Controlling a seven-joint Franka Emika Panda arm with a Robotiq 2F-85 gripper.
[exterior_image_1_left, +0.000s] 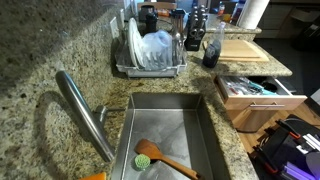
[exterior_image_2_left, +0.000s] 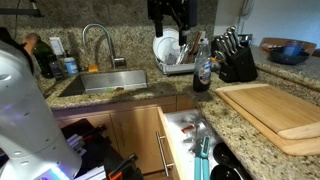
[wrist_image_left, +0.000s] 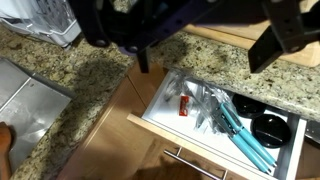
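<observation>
In the wrist view my gripper is open, its dark fingers wide apart with nothing between them. It is above the counter edge and an open drawer (wrist_image_left: 178, 143). Inside the drawer lie teal-handled tongs (wrist_image_left: 245, 137), clear plastic packaging with a small red label (wrist_image_left: 184, 105), and two black round items (wrist_image_left: 271, 130). Exterior view 2 shows the dark gripper hanging high over the counter, its fingertips partly lost against the background. A wooden spoon (exterior_image_1_left: 168, 158) and a green round scrubber (exterior_image_1_left: 148, 149) are in the sink (exterior_image_1_left: 165, 102).
A dish rack (exterior_image_1_left: 150, 70) with plates stands behind the sink. Beyond the drawer are a cutting board (exterior_image_2_left: 275, 108), a knife block (exterior_image_2_left: 236, 62) and a bottle (exterior_image_2_left: 203, 68). A tall faucet (exterior_image_1_left: 85, 115) rises beside the sink. Bare counter (exterior_image_2_left: 135, 97) lies between sink and drawer.
</observation>
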